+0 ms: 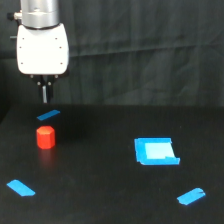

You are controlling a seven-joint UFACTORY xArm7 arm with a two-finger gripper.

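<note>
A small red block (45, 137) stands on the black table at the left. Above it, at the upper left, hangs the white arm with its gripper (44, 98) pointing down. The fingertips show clear of the block, higher in the picture. They look narrow and close together, too small to tell whether they are open or shut. No held thing can be made out at the fingers.
On the right lies a white square (159, 151) framed in blue tape (140, 152). Strips of blue tape mark the table at the back left, front left (21, 188) and front right (191, 196). The middle of the table is bare; a dark curtain (140, 60) hangs behind.
</note>
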